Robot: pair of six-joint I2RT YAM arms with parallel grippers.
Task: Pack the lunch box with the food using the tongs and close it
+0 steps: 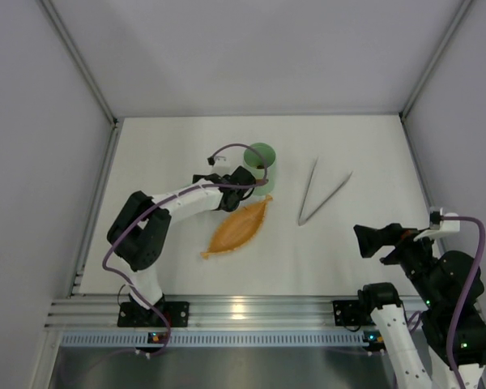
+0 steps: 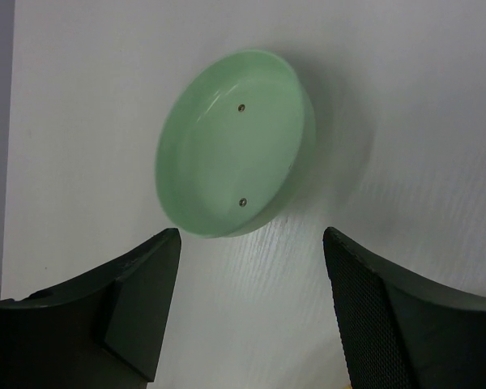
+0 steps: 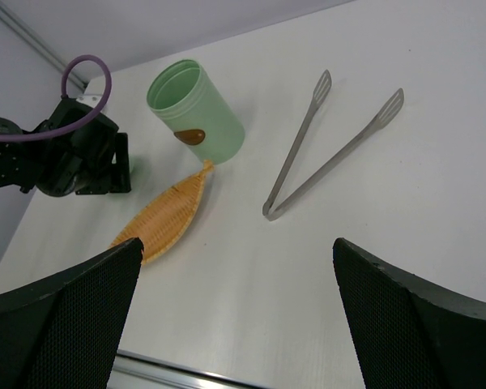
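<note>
A green cylindrical lunch box [image 1: 263, 168], its top uncovered, stands upright at the back of the table. The right wrist view shows the brown oval on the side of the lunch box [image 3: 215, 121]. A shallow round green lid [image 2: 235, 146] lies on the table ahead of my left gripper, which is open with nothing between its fingers. From above, the left gripper [image 1: 198, 178] and its arm hide most of that lid. My right gripper [image 1: 371, 250] is open and empty over the front right, apart from everything.
An orange boat-shaped basket [image 1: 239, 227] lies in front of the lunch box. Right of them rest silver tongs [image 1: 324, 203], spread in a V. The table's right part and far left are free. Grey walls bound the sides and back.
</note>
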